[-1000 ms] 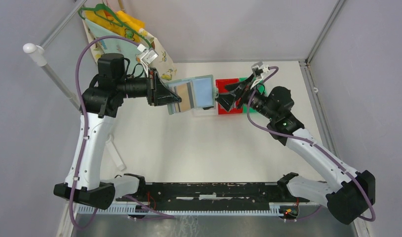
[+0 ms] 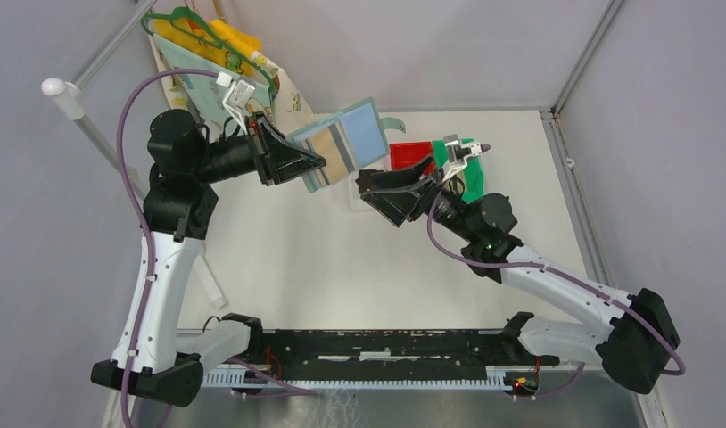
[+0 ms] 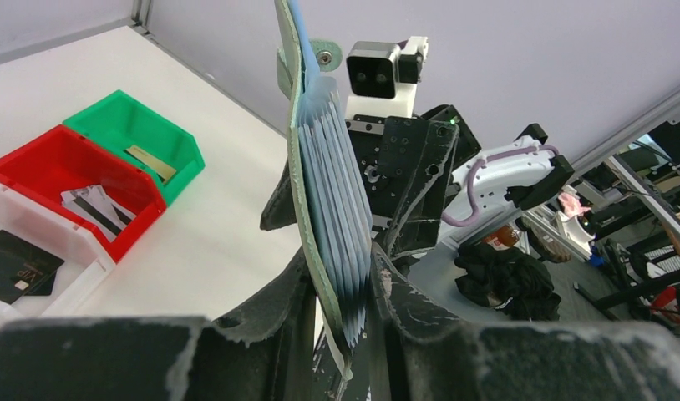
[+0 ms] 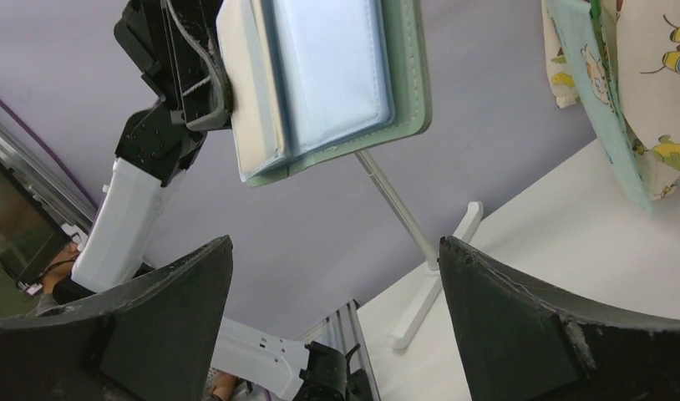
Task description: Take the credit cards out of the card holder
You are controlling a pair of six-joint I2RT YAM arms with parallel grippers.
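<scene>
A pale green card holder (image 2: 350,143) with light blue and tan pockets hangs in the air, tilted, its lower left end in my left gripper (image 2: 313,166), which is shut on it. Edge-on in the left wrist view, the holder (image 3: 330,200) has many thin bluish sleeves fanned between its covers. Its strap (image 3: 324,55) with a metal snap sticks out freely. To the right of the holder and apart from it, my right gripper (image 2: 377,198) is open. Nothing lies between its fingers in the right wrist view. I cannot tell which sleeves contain cards.
A green box (image 3: 186,146) contains one tan card, a red box (image 3: 48,154) several cards (image 3: 98,209), and a white box (image 3: 90,280) dark cards (image 3: 19,266). Hanging cloths (image 2: 284,98) stand at the back left. The table's front half (image 2: 359,276) is clear.
The right gripper has moved left and slightly down, away from the strap, and its fingers look wider. The left gripper has shifted slightly left, tilting the holder's far end upward.
</scene>
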